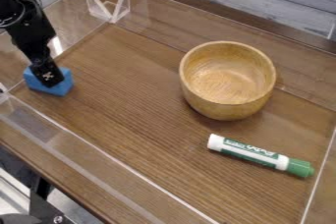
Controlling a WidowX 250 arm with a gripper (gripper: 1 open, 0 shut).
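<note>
My black gripper [39, 67] is at the left edge, angled down over a small blue block [50, 84], its fingertips at the block's top. The fingers look open, though the dark fingers partly hide the block and blend together.
A wooden bowl [226, 76] stands right of centre, and a green and white marker [258, 156] lies at the lower right. A clear acrylic piece [105, 7] is at the upper left. The middle of the wooden surface is clear.
</note>
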